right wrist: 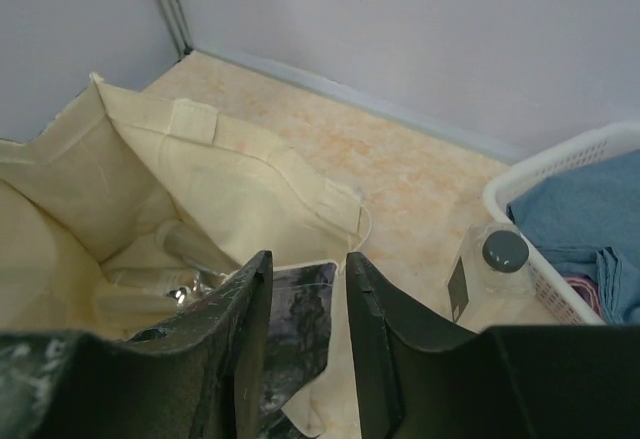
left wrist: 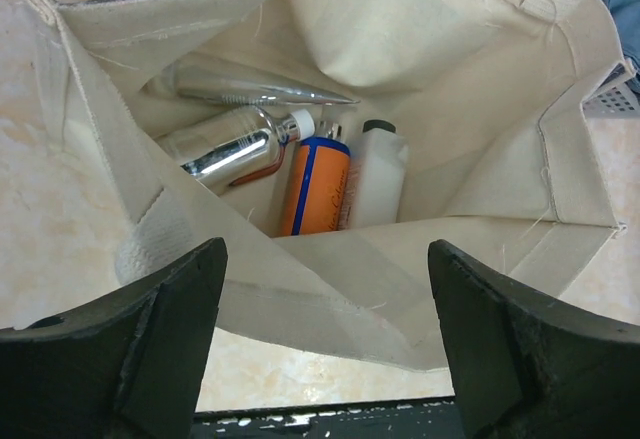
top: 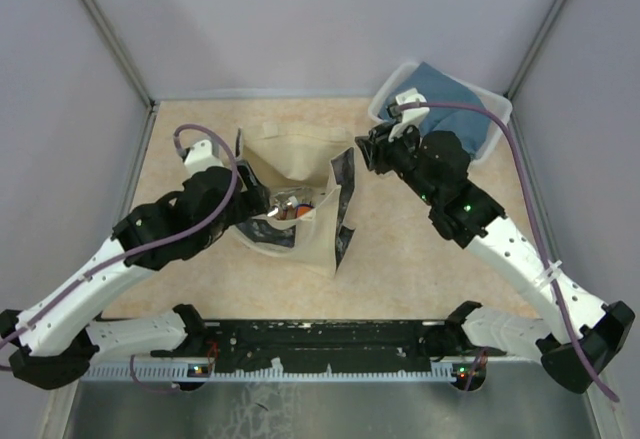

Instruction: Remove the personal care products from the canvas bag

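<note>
The cream canvas bag (top: 295,154) stands wide open on the table. In the left wrist view it holds an orange and blue bottle (left wrist: 319,184), a white bottle with a dark cap (left wrist: 377,177), a clear bottle with a white cap (left wrist: 235,144) and a clear tapered tube (left wrist: 245,81). My left gripper is over the bag's near left side, fingers apart, nothing between them. My right gripper is raised right of the bag, fingers slightly apart and empty. A clear bottle with a black cap (right wrist: 490,264) stands outside the bag, beside the basket.
A white basket (right wrist: 515,194) with blue cloth (right wrist: 575,209) stands at the back right. Table surface (top: 400,269) is clear to the right of the bag except for the black-capped bottle and the basket. Grey walls close in the sides and back.
</note>
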